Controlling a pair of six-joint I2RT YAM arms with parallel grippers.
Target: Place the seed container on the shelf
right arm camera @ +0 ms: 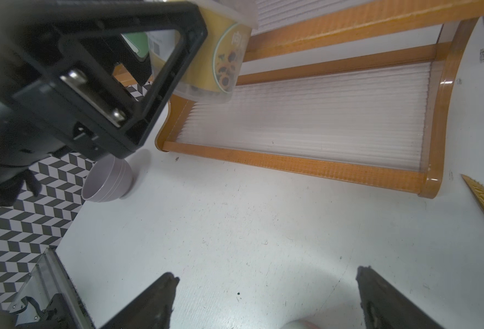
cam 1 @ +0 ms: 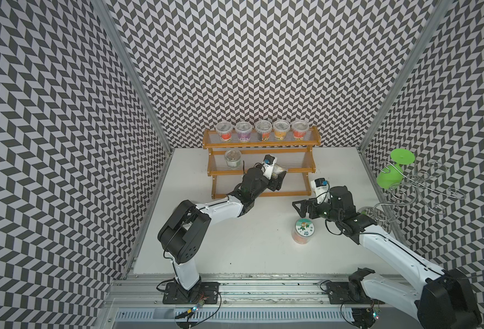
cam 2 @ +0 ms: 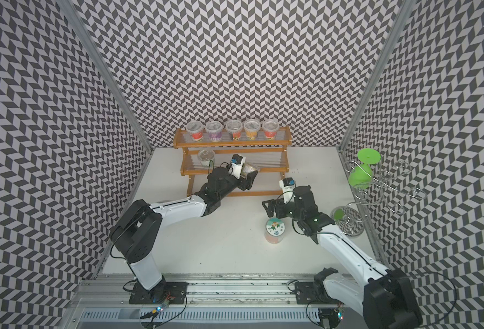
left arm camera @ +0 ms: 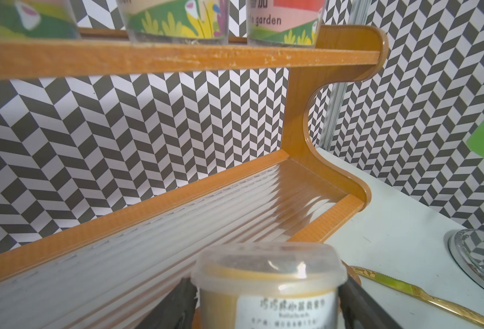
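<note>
A yellow seed container (left arm camera: 269,290) with a clear lid is held between the fingers of my left gripper (cam 1: 276,179), raised at the front of the shelf's middle tier (left arm camera: 198,219), toward its right half. My right gripper stands open and empty, above a pink round container (cam 1: 302,230) with a floral lid on the table. The middle tier holds one clear container (cam 1: 233,158) at its left; its right half is free.
Several seed cups (cam 1: 262,129) line the top tier (cam 1: 312,135). A metal rack (cam 1: 417,183) with a green item stands at the right. A gold knife (left arm camera: 417,296) lies right of the shelf.
</note>
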